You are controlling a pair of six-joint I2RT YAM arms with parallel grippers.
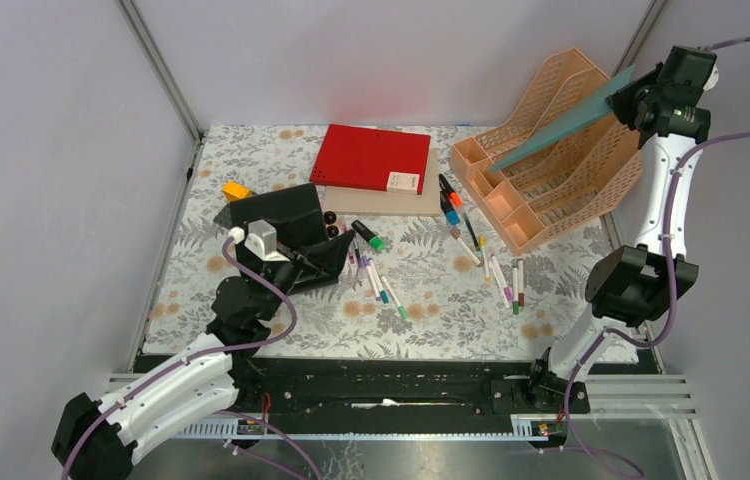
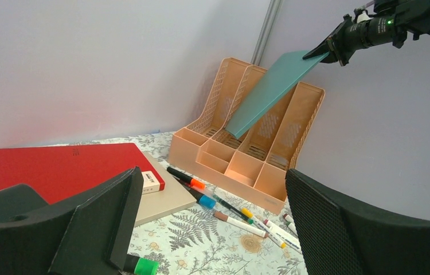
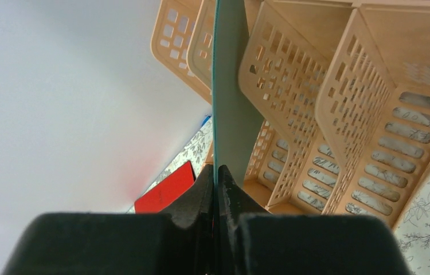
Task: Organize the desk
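Observation:
A thin teal board point(image 1: 561, 125) stands slanted in a slot of the peach desk organizer point(image 1: 511, 215), its upper edge held by my right gripper point(image 1: 617, 98), shut on it, as the left wrist view point(image 2: 278, 89) also shows. In the right wrist view the board point(image 3: 230, 97) runs up from between the fingertips, seen edge-on. My left gripper point(image 1: 316, 255) is open over the black case or pad point(image 1: 266, 210) at the desk's left. A red notebook point(image 1: 366, 155) lies on a beige board point(image 1: 376, 202) left of the organizer.
Loose markers and pens point(image 1: 381, 285) lie mid-desk and before the organizer. A yellow object point(image 1: 236, 190) sits at the left. The front strip of the patterned desk point(image 1: 441, 335) is clear. Walls close in the back and sides.

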